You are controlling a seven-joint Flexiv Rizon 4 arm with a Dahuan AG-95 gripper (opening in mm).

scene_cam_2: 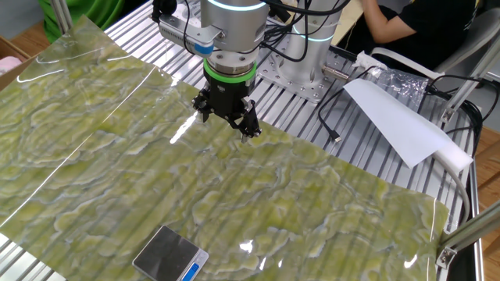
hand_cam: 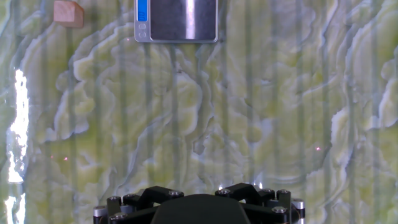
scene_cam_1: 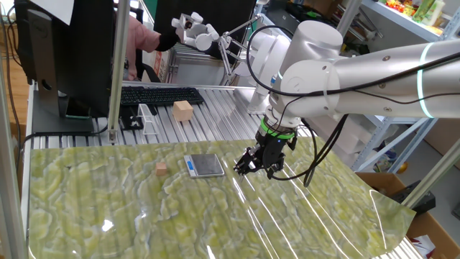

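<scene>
A small wooden block [scene_cam_1: 161, 169] rests on the green marbled sheet, left of a flat digital scale [scene_cam_1: 208, 165] in exterior view 1. The scale's dark plate is bare. My gripper [scene_cam_1: 256, 173] hangs above the sheet on the other side of the scale, clear of both objects. In exterior view 2 the gripper [scene_cam_2: 226, 129] has its fingers spread, nothing between them. From the wrist, the block [hand_cam: 68, 14] shows at the top left and the scale [hand_cam: 185, 20] at the top centre, both cut by the frame edge. The gripper's black fingers [hand_cam: 160, 194] show along the bottom.
A larger wooden block [scene_cam_1: 182, 111] sits behind the sheet on the metal slats, near a keyboard [scene_cam_1: 162, 96] and a small white stand [scene_cam_1: 148, 119]. A white roll [scene_cam_2: 410, 125] lies beside the arm's base. Much of the marbled sheet [scene_cam_2: 312, 211] is free.
</scene>
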